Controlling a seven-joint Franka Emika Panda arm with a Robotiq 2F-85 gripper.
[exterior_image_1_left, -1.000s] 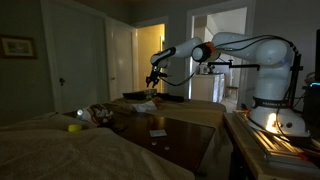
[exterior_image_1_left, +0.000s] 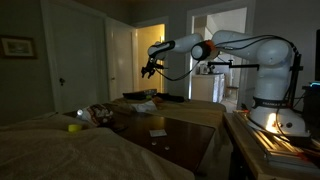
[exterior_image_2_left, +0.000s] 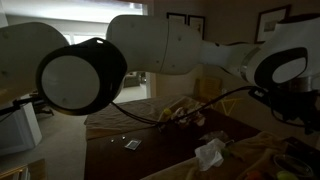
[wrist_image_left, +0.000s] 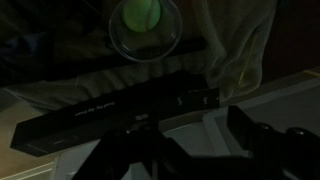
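High above the far end of the table, my gripper (exterior_image_1_left: 151, 72) hangs at the end of the outstretched arm. In the wrist view its dark fingers (wrist_image_left: 242, 128) stand apart at the bottom edge, with nothing visible between them. Under it lies a long black box (wrist_image_left: 110, 113) with small print on its side. Beyond the box is a clear round container (wrist_image_left: 145, 28) with something green in it. The wrist view is dark, so finer detail cannot be made out.
A crumpled white item (exterior_image_2_left: 211, 154) lies among clutter on the table. A small white card (exterior_image_1_left: 158, 133) rests on the bare dark tabletop (exterior_image_1_left: 182, 145). Beige cloth (exterior_image_1_left: 70, 155) covers the near left, with a yellow object (exterior_image_1_left: 75, 127) on it.
Over the last second my gripper has risen away from the things at the table's far end, shifting slightly left in exterior view 1. The objects on the table look unmoved.
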